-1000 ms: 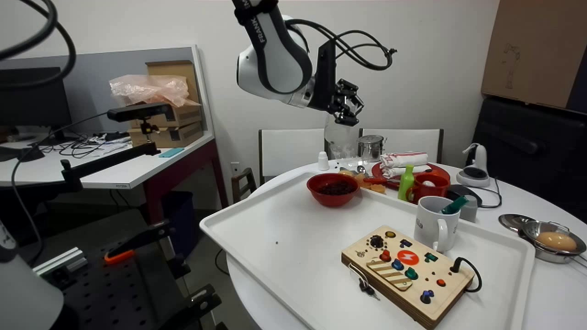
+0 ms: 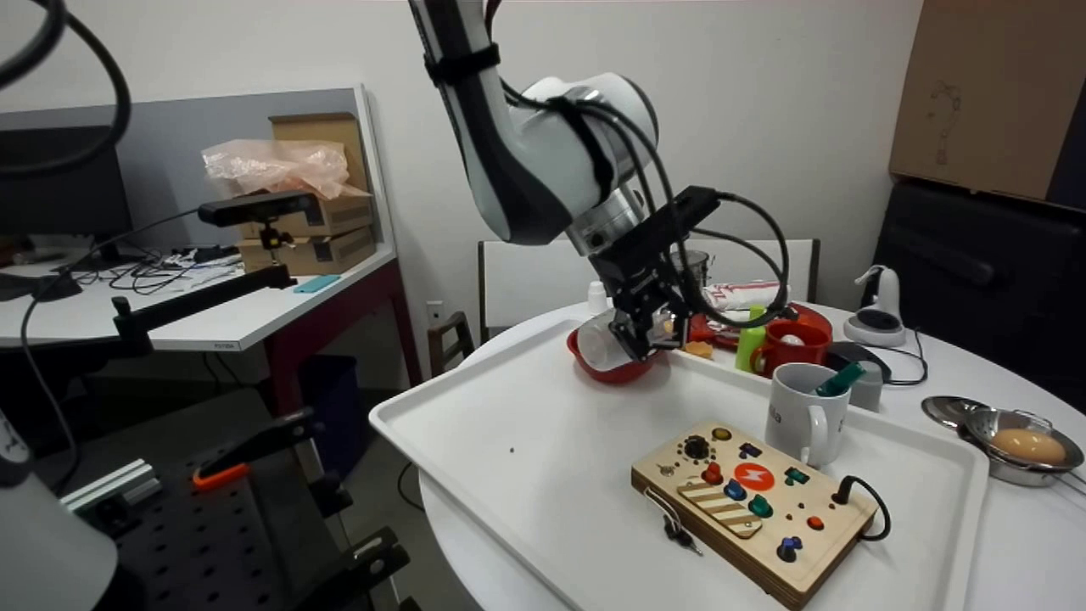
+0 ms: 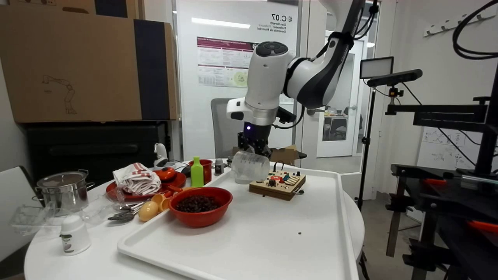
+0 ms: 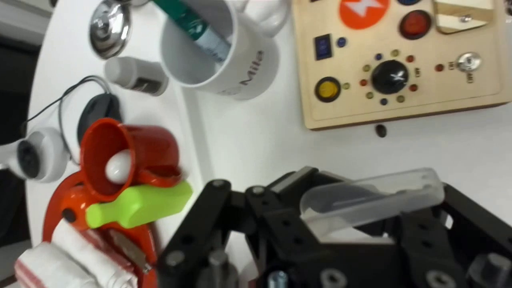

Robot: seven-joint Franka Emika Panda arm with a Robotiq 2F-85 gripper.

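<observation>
A clear plastic jug (image 3: 250,167) hangs tilted from my gripper (image 3: 254,145), above the tray (image 3: 289,252). In the wrist view my gripper is shut on its clear handle (image 4: 403,192); most of the jug's body is hidden there. The jug (image 2: 602,342) looks see-through, with no beans visible inside. A red bowl (image 3: 200,218) holding dark beans (image 3: 196,203) stands on the tray near its edge. In exterior view 1 my gripper (image 2: 652,321) and the jug partly cover the bowl (image 2: 616,375).
A wooden button box (image 2: 758,509) and a white mug (image 2: 799,417) with a green marker occupy one side of the tray. Beyond its rim are a green bottle (image 3: 197,172), a red mug (image 4: 132,158) and a towel (image 3: 136,179). The tray's open middle carries a stray bean (image 3: 299,233).
My gripper has come down from high above the table's far side to low over the tray, bringing the jug along. The jug has tilted and now blocks part of the bowl from exterior view 1.
</observation>
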